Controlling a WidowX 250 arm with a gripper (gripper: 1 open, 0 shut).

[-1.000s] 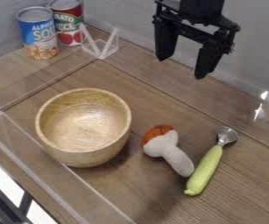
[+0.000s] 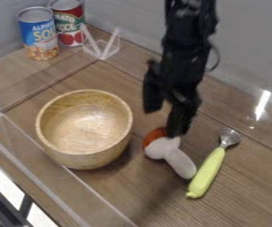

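Note:
My black gripper is low over the middle of the table, blurred, its fingers open just above a white mushroom-like object with an orange-red cap. A wooden bowl stands to its left. A yellow-green handled utensil with a metal head lies to the right of the mushroom-like object. Whether the fingers touch the cap is unclear.
An alphabet soup can and a tomato can stand at the back left corner. The table is clear on the right and behind the bowl. A pale wall runs along the back.
My gripper has descended from high at the back toward the orange-capped object and is now blurred. The objects on the table have not moved.

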